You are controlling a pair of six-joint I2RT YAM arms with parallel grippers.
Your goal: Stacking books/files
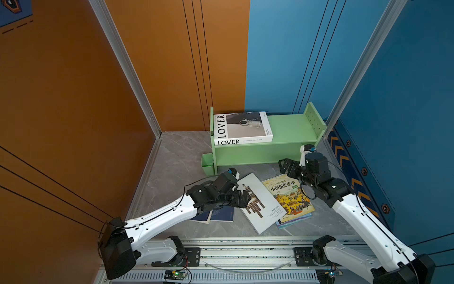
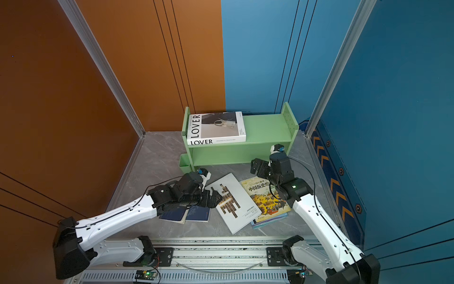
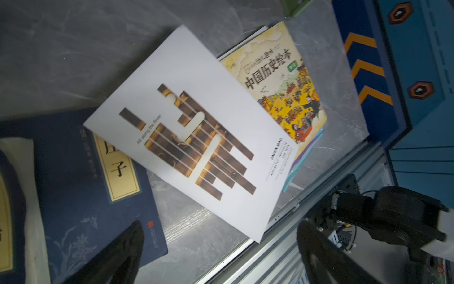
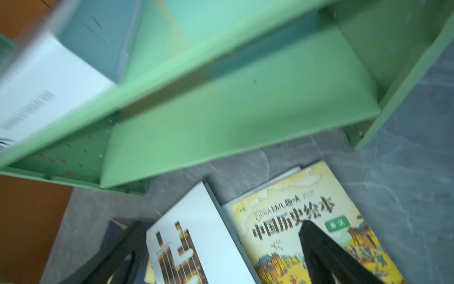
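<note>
On the left of the green shelf's [image 1: 290,130] upper board lies the thick LOVER book [image 1: 243,127]. On the table in front is a white book with brown strips [image 1: 260,203], partly over a yellow illustrated book [image 1: 290,196]. Two dark blue books [image 3: 89,198] lie left of it, largely hidden by my left arm in the top views. Hovering over the white book's left side, my left gripper [image 1: 246,198] is open and empty. My right gripper [image 1: 287,169] stands open between the shelf front and the yellow book, holding nothing.
The right part of the upper board is clear, and the lower board [image 4: 246,113] looks empty. A small green bin [image 1: 207,165] hangs at the shelf's left side. Bare grey table [image 1: 182,146] shows left of the shelf. A metal rail [image 1: 246,241] borders the front.
</note>
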